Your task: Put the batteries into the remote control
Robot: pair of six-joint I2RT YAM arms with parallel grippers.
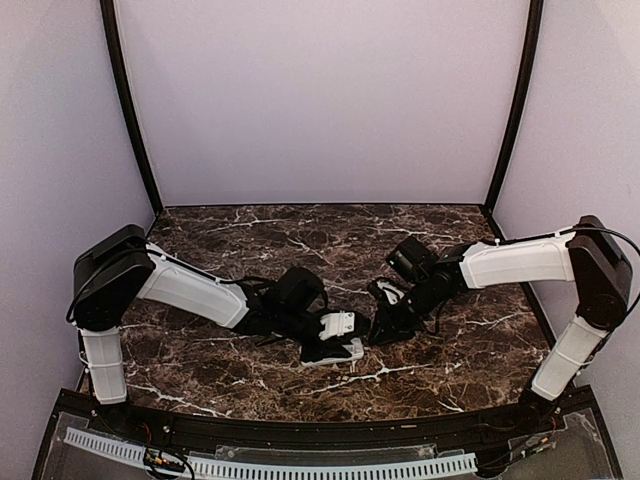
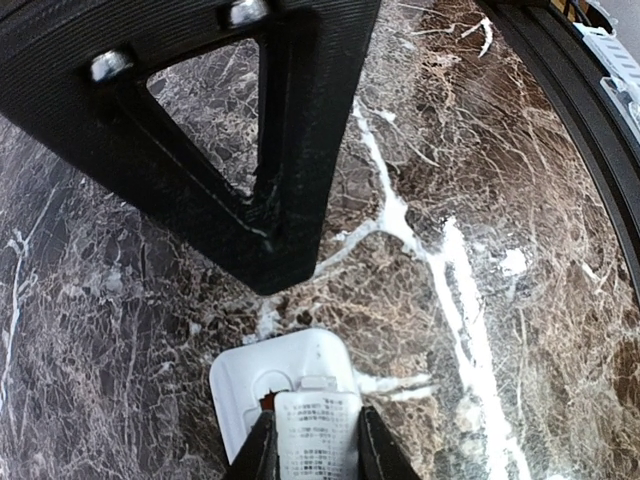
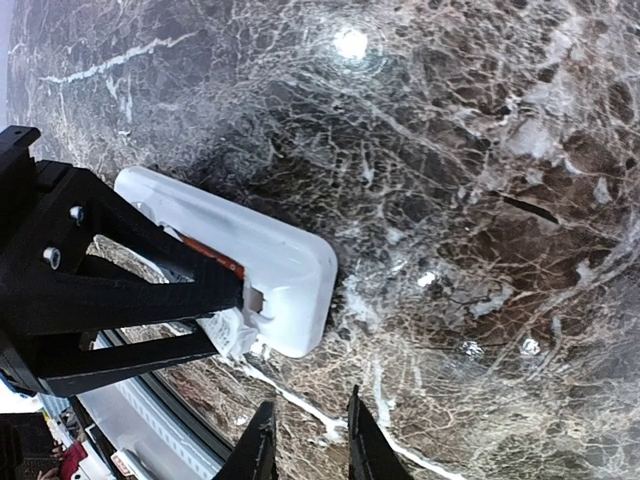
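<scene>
The white remote control lies on the marble table with its back compartment facing up. Inside it a strip of reddish battery shows, partly covered by the black fingers of my left gripper. In the left wrist view, that gripper is shut on a small white ridged piece, seemingly the battery cover, held over the compartment. Whether the cover is seated cannot be told. My right gripper is just right of the remote, its fingers parted with only tabletop showing between them.
A dark frame bar with a white slotted strip runs along the table's front edge. Bare marble table lies behind the arms. Both grippers are close together near the middle.
</scene>
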